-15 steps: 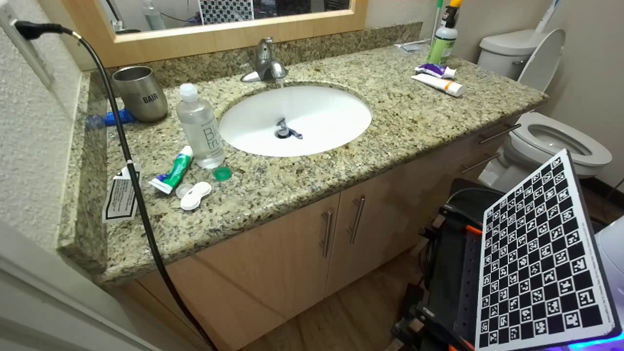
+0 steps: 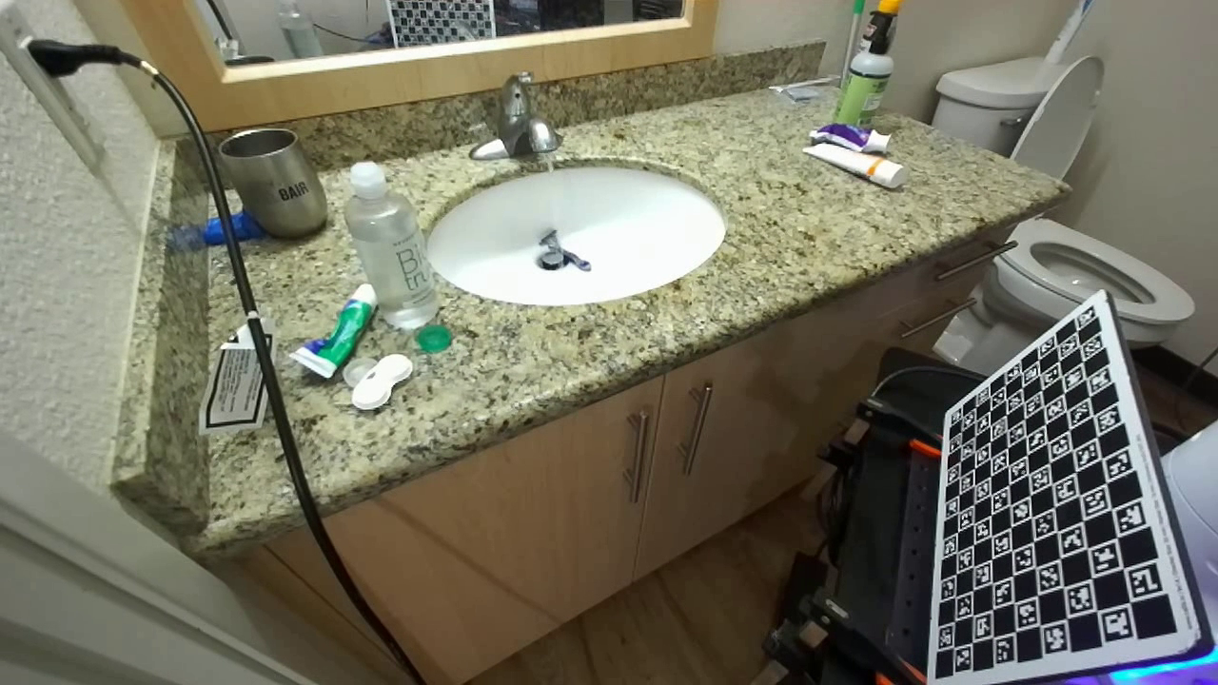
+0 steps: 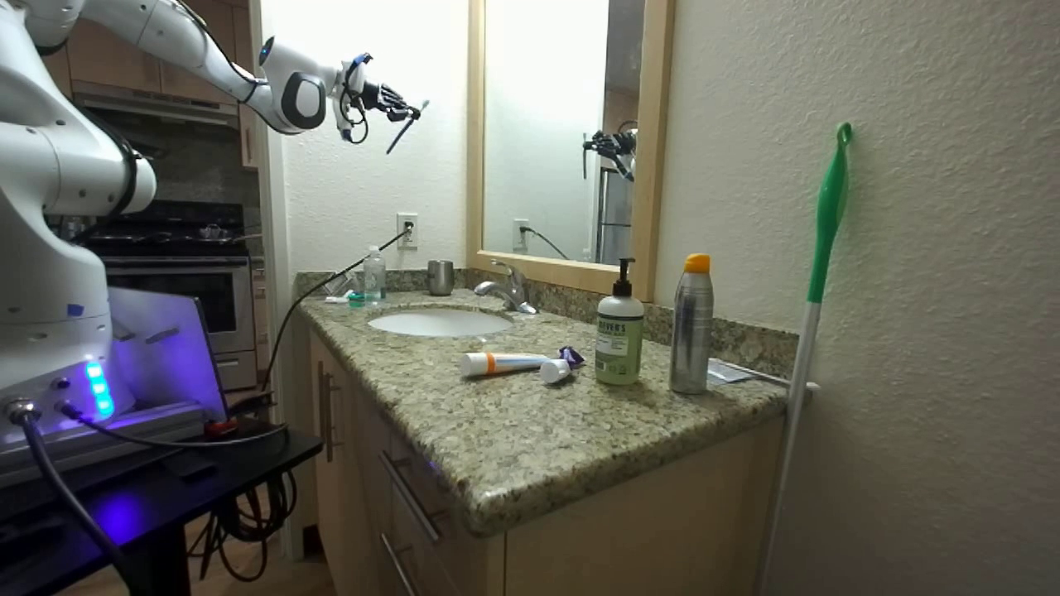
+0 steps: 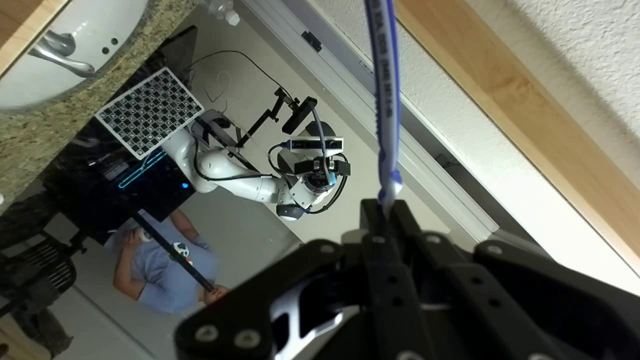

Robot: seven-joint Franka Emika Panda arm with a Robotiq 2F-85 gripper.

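High in front of the wall and left of the mirror [image 3: 546, 119], my gripper [image 3: 411, 113] is raised well above the counter. In the wrist view the gripper is shut on a slim blue-and-whitish printed stick [image 4: 384, 84], which looks like a toothbrush handle. One end sits between the fingertips, and the stick runs up out of the top of that view. From the side, the stick [image 3: 402, 135] hangs at a slant, dark against the wall. The gripper is outside exterior view 1.
Below is a granite counter [image 2: 731, 274] with a white sink [image 2: 480, 245]. A steel cup [image 2: 274, 188], clear bottle [image 2: 391, 251], green tube [image 2: 345, 331] and white lens case [image 2: 383, 382] crowd its left end. Tubes, a soap bottle [image 3: 619, 343] and a spray can [image 3: 691, 333] occupy the other end.
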